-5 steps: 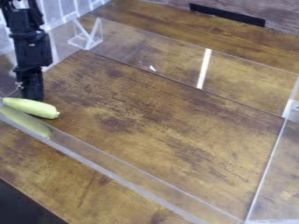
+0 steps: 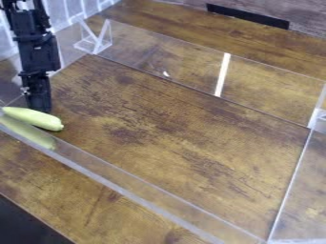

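Observation:
A pale yellow-green elongated object (image 2: 34,119), like a corn cob or squash, lies at the left inside a clear-walled enclosure on the wooden surface. My black gripper (image 2: 38,103) is low at the left edge, just behind this object and close to it. It looks shut, with nothing visible between its fingers; whether it touches the object I cannot tell.
Clear acrylic walls (image 2: 295,191) bound the work area, with a white bracket at the back left and a white strip (image 2: 222,74) on the back wall. The middle and right of the wooden floor (image 2: 178,143) are empty.

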